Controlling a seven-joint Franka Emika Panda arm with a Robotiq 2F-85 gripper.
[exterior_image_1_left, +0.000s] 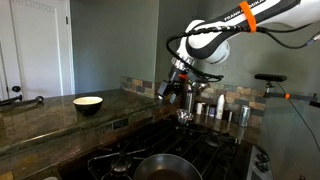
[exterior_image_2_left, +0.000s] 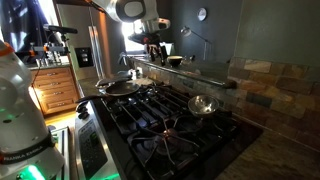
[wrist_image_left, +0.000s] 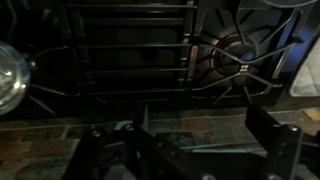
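Note:
My gripper (exterior_image_1_left: 168, 92) hangs in the air above the back of the stove in exterior view 1. In the wrist view the gripper is open, its two dark fingers wide apart with only the stove's back edge and tiles visible between them. Below lie the black stove grates (wrist_image_left: 135, 50). At the wrist view's left edge shows a shiny metal bowl (wrist_image_left: 10, 78), clear of the fingers. The same metal bowl (exterior_image_2_left: 204, 104) rests on the stove by the tiled wall in exterior view 2.
A dark frying pan (exterior_image_1_left: 167, 168) sits at the stove's front in exterior view 1. A bowl, white inside (exterior_image_1_left: 88, 104), stands on the raised counter (exterior_image_1_left: 60, 122) at left. Several bottles and canisters (exterior_image_1_left: 222, 108) line the stove's far end.

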